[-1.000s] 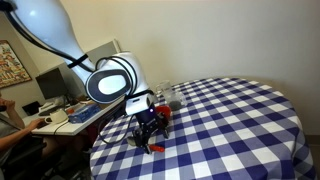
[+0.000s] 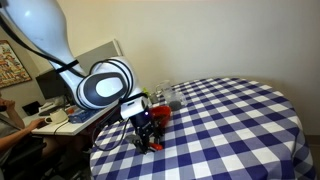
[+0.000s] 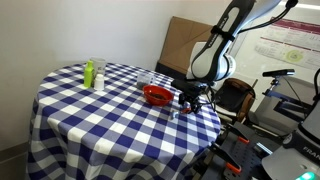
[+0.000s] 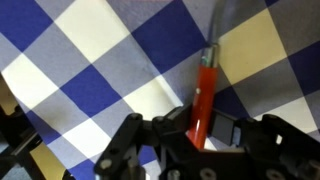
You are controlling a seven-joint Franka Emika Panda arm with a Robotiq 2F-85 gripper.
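A tool with a red handle (image 4: 204, 100) and a thin grey shaft is between my gripper's fingers, its handle up off the blue-and-white checked cloth, in the wrist view. My gripper is down at the tool, with its fingers on either side of the red handle. Both fingers press on the handle. In exterior view 1, the gripper (image 2: 147, 148) is low over the near left part of the table, and a bit of the red handle (image 2: 156, 147) shows beside it. Exterior view 2 has the gripper (image 3: 188, 108) near the table's right edge.
A red bowl (image 3: 157, 95) stands on the checked tablecloth (image 3: 120, 125) close to the arm. Behind it are clear containers (image 3: 146, 78). A green bottle (image 3: 88, 75) and a white bottle (image 3: 99, 83) stand at the far left. Much of the table is clear.
Over the last second the gripper has come down slightly toward the cloth, with the red handle. The tool has moved with it.
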